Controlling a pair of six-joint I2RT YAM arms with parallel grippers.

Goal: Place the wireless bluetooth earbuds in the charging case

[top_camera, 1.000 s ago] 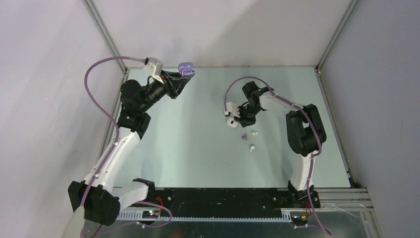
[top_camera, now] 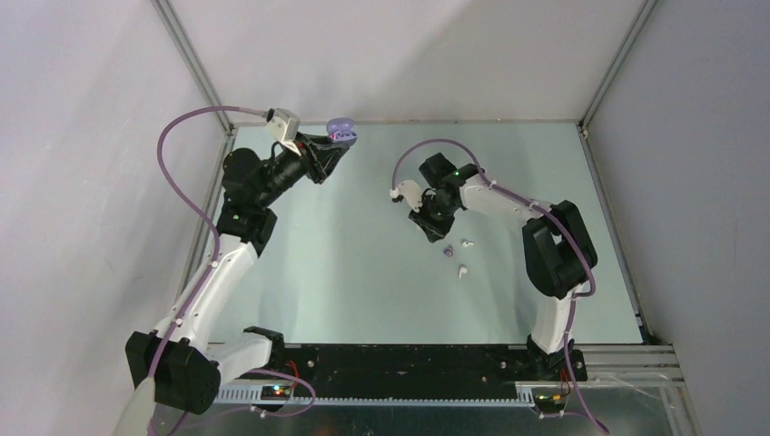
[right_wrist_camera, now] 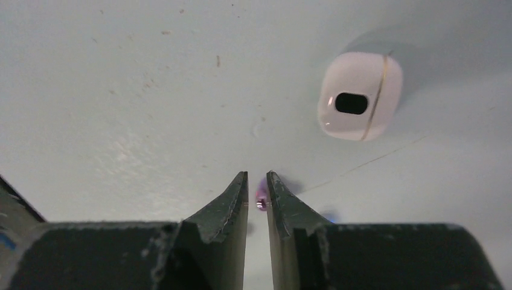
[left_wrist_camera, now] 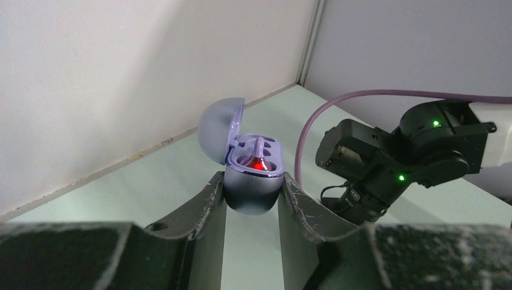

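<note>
My left gripper is shut on the lilac charging case (left_wrist_camera: 253, 202), held above the table with its lid (left_wrist_camera: 218, 130) raised. One lilac earbud (left_wrist_camera: 259, 147) stands in the case, a red light glowing at its base; another slot looks empty. A second lilac earbud (top_camera: 449, 251) lies on the table, in front of my right gripper (top_camera: 434, 238). In the right wrist view that earbud (right_wrist_camera: 262, 194) shows beyond the narrow gap between the right fingers, apart from them as far as the blur tells. The right gripper is partly open, holding nothing visible.
A white case (right_wrist_camera: 361, 96) with a black oval mark rests on the table near the right gripper, hidden under it from above. Two white earbuds lie near the lilac one, one upper (top_camera: 467, 242) and one lower (top_camera: 462, 272). The table's left is clear.
My right gripper has moved left and slightly toward the table's front, now covering the white case in the top view. The left arm and its case have hardly moved.
</note>
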